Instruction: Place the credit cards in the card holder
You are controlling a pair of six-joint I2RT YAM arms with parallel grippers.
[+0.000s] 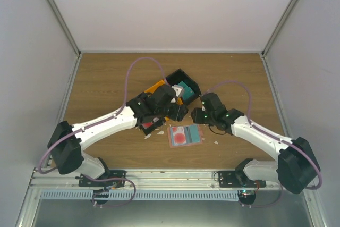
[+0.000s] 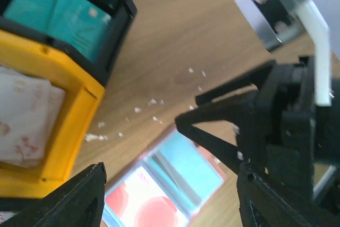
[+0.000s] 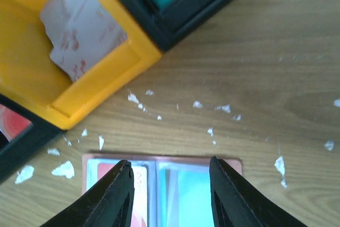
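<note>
A card holder (image 1: 185,135) with red-and-white and teal cards lies at the front middle. Behind it, yellow (image 3: 95,86), black (image 2: 122,25) and dark red-card trays hold loose cards: pink-white (image 3: 79,25), teal (image 2: 79,27) and red (image 3: 13,120). My left gripper stands open above the holder's left and the trays, with nothing between its fingers. My right gripper hangs over the holder's upper part, fingers apart, with no card clearly between them.
Small white flakes are scattered on the wood around the holder. The table (image 1: 244,67) is clear at the back right and far left.
</note>
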